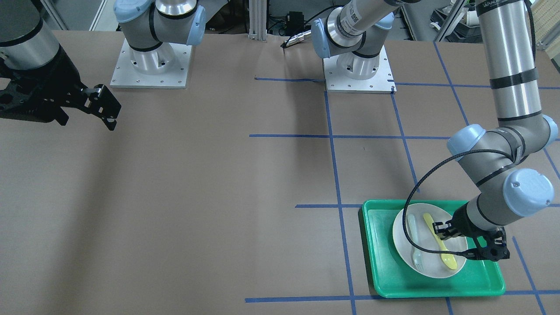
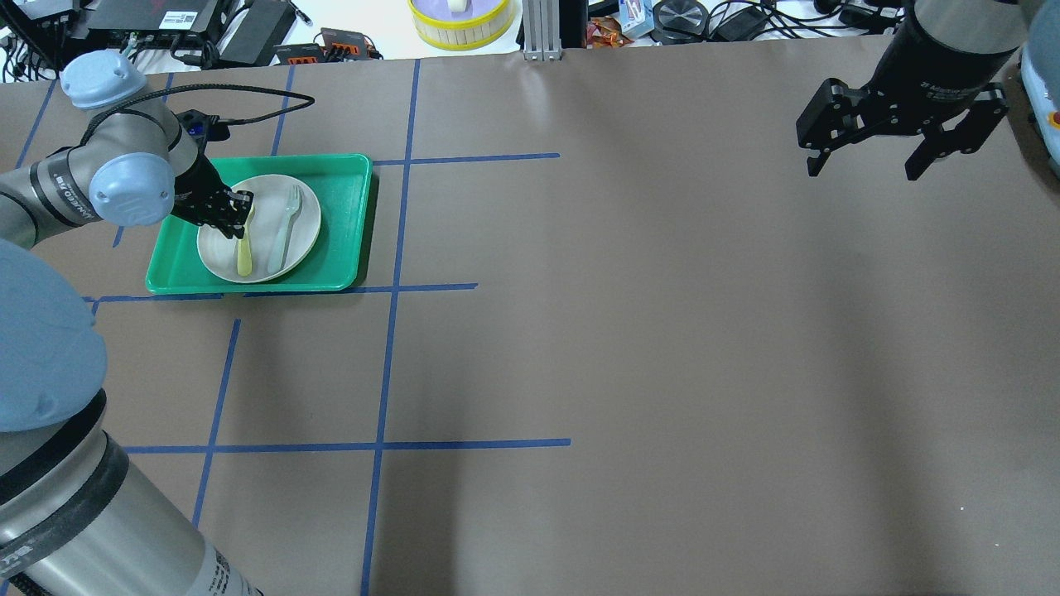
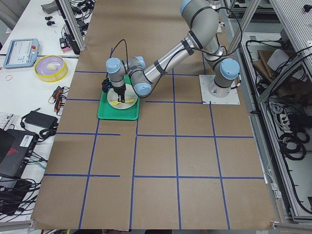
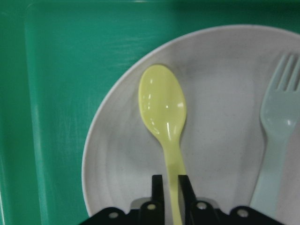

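Note:
A green tray [image 1: 383, 278] holds a white plate [image 2: 219, 253] with a yellow spoon [image 4: 161, 103] and a pale mint fork [image 4: 279, 117] lying on it, side by side. My gripper is down at the plate, its two black fingertips either side of the spoon's handle, with the handle showing between them. The gap looks a little wider than the handle, so I cannot tell whether it grips. In the top view the wrist covers the part of the plate near the spoon's handle.
Other arms stand at the table's edges, one dark gripper [image 2: 889, 149] hanging over the far side from the tray. The taped table [image 1: 220, 199] is bare between them. A white side bench [image 3: 29, 78] carries cables and electronics.

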